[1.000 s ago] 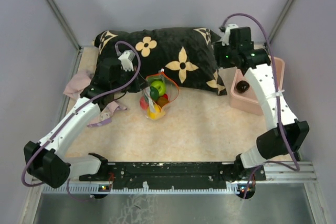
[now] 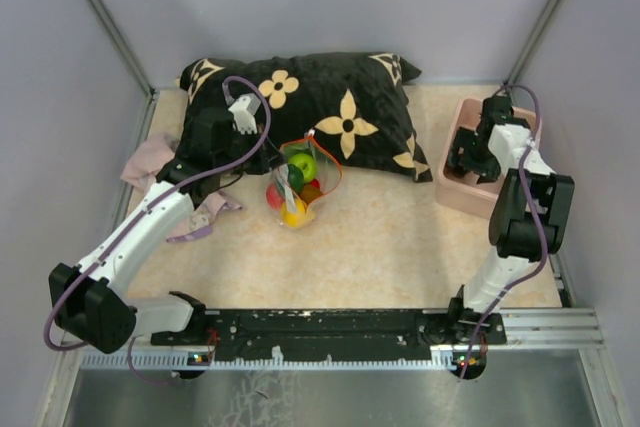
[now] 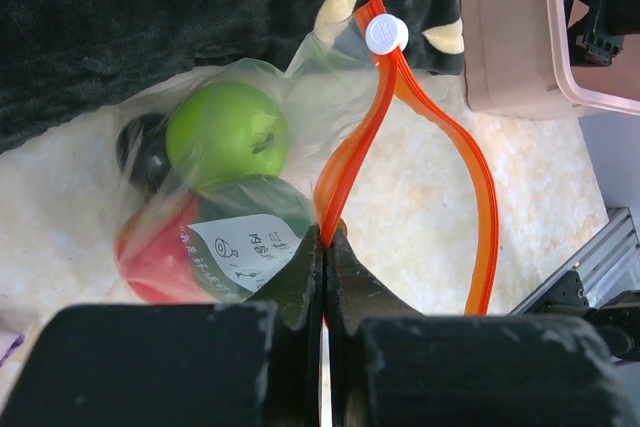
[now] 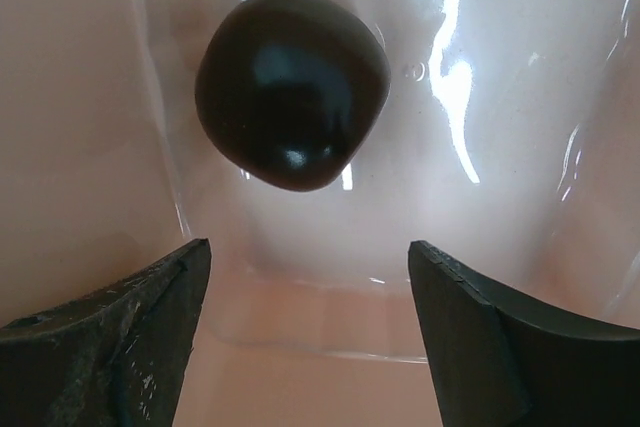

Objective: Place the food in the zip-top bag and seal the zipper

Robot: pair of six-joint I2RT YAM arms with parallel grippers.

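A clear zip bag [image 2: 305, 197] with orange zipper and white slider [image 3: 385, 35] holds colourful food: green apple [image 3: 225, 134], red and yellow pieces, a dark piece. My left gripper [image 2: 270, 159] is shut on the bag's rim at the zipper [image 3: 345, 182]. My right gripper [image 2: 472, 162] is down inside the pink bin [image 2: 460, 197], open above a dark round food piece [image 4: 290, 87], with nothing between its fingers.
A black flowered cushion [image 2: 300, 97] lies along the back. A pink cloth [image 2: 150, 162] is at the left. The table is clear in front, between bag and bin.
My right arm has swung right from beside the cushion and lowered into the pink bin, over the dark piece. The left arm has barely moved.
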